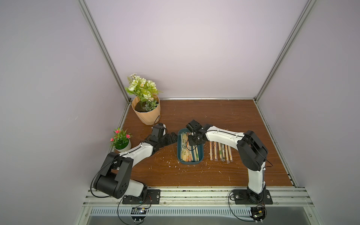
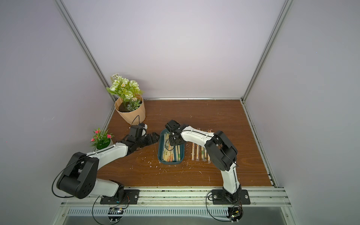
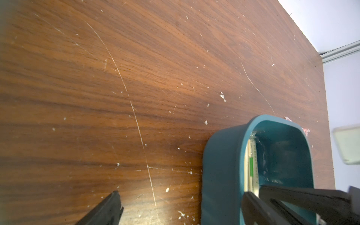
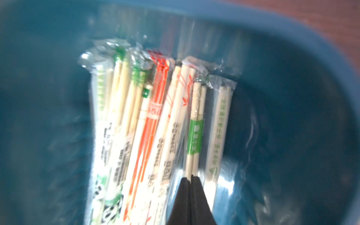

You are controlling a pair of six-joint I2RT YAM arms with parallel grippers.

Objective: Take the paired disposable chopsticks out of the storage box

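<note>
The blue storage box point(image 1: 179, 160) stands mid-table with several wrapped chopstick pairs inside. In the right wrist view my right gripper is over the box, its fingertips pressed together with nothing between them. Just beyond the tips lies a pair with a green band point(image 4: 194, 136), outside the fingers. A pair with green print point(image 4: 218, 125) is to its right; an orange-printed pair point(image 4: 151, 108) lies to the left. My left gripper stands open at the box's left side, one finger close to the wall; whether it touches cannot be told.
Right of the box, several wrapped pairs point(image 1: 220, 151) lie in a row, partly under the right arm. A large flowerpot point(image 1: 148, 115) stands at the back left, a small potted plant point(image 1: 120, 140) at the left edge. The back right table is clear.
</note>
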